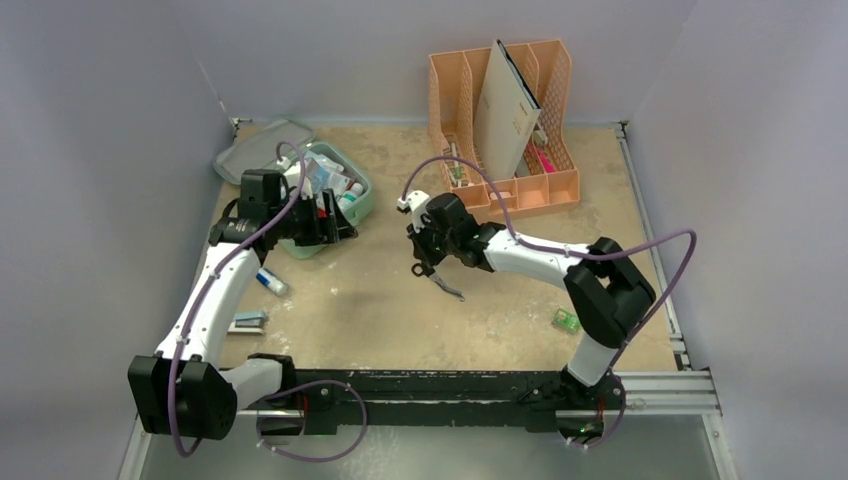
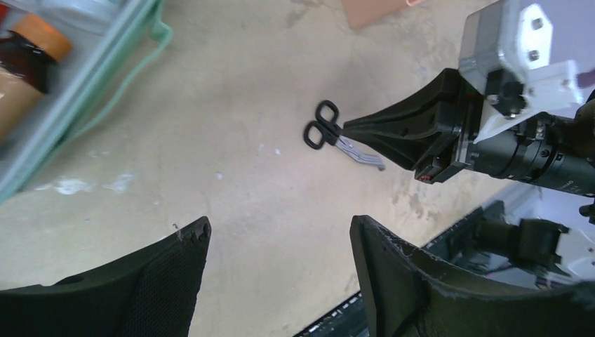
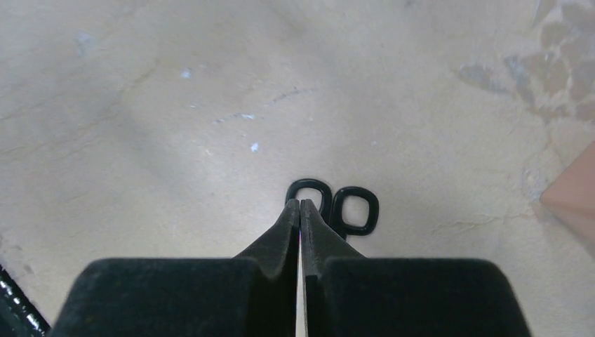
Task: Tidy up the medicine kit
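Black-handled scissors (image 1: 447,288) with grey blades lie flat on the table near its middle. In the right wrist view their two handle loops (image 3: 356,229) show just beyond my right gripper, whose fingertips meet with nothing between them. The left wrist view shows that same right gripper beside the scissors (image 2: 326,132), their blades clear of its fingers. My left gripper is open and empty, over the near right side of the green medicine case (image 1: 363,205). Inside the case are bagged items and a brown bottle (image 2: 22,77) with an orange cap.
An orange organizer (image 1: 553,190) with a white folder (image 1: 505,115) stands at the back. A blue-white tube (image 1: 271,281), a stapler-like item (image 1: 247,323) and a small green packet (image 1: 566,320) lie on the table. The front middle is clear.
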